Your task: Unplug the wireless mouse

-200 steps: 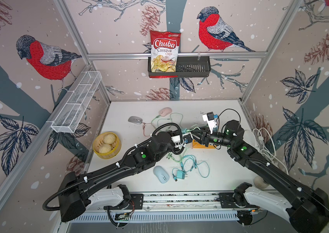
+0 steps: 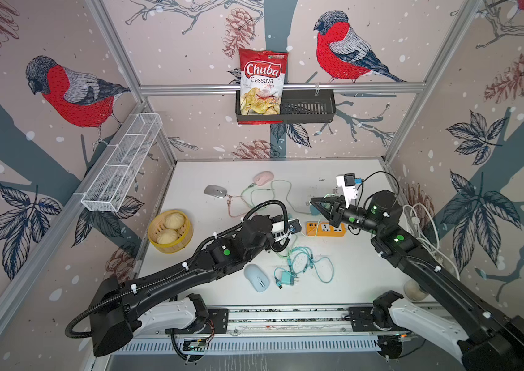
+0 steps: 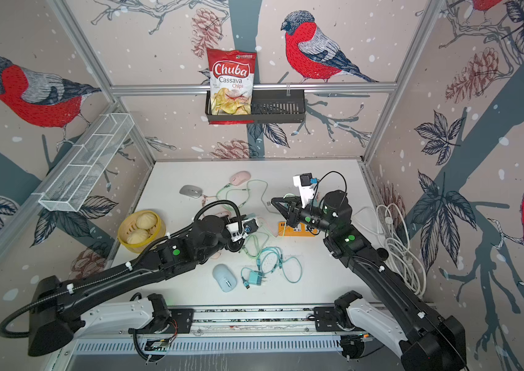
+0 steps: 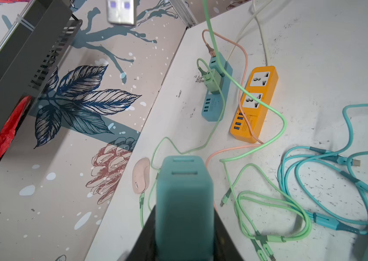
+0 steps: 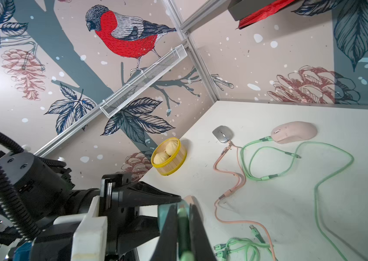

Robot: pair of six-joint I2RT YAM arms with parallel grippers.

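A teal charger block (image 4: 184, 204) is between the fingers of my left gripper, raised over the table's middle. My right gripper is shut on a green cable plug (image 5: 183, 226), to the right of the block and apart from it. A pink mouse (image 5: 293, 132) has a green cable at its end. A grey mouse (image 5: 222, 133) has a pink cable. A light-blue mouse (image 2: 255, 277) lies at the front. An orange power strip (image 4: 255, 100) and a teal strip (image 4: 212, 106) with green and pink plugs lie behind.
Coiled green and teal cables (image 2: 311, 262) cover the middle front. A bun basket (image 2: 169, 232) sits at the left; a wire rack (image 2: 122, 160) and a shelf with chips (image 2: 296, 108) hang on the walls.
My right gripper has moved right and up, away from my left gripper, with the green cable plug. The left arm has shifted slightly down and left.
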